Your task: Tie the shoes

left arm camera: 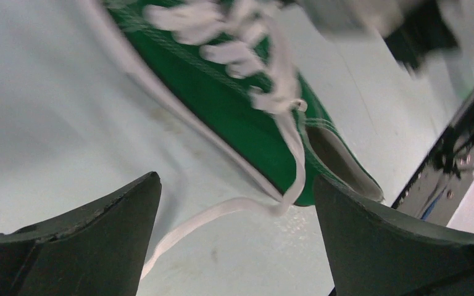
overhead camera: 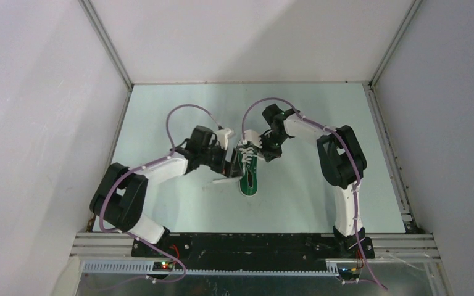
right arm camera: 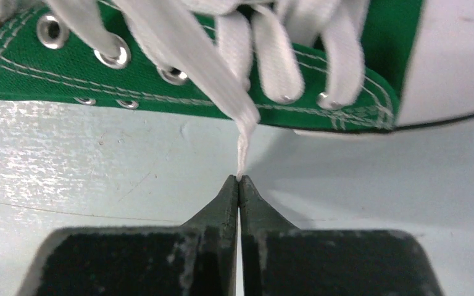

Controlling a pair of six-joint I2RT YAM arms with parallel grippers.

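A green sneaker (overhead camera: pixel 247 182) with white laces lies mid-table, toe toward the back. My right gripper is shut on a white lace (right arm camera: pixel 222 74) that runs taut from the eyelets. My left gripper stands open beside the shoe, a loose lace (left arm camera: pixel 213 209) lying across the table between its fingers, not gripped. The right gripper's body shows blurred at the top of the left wrist view.
The white table (overhead camera: pixel 191 209) is clear around the shoe and both arms. Walls and metal rails bound it at the back and sides.
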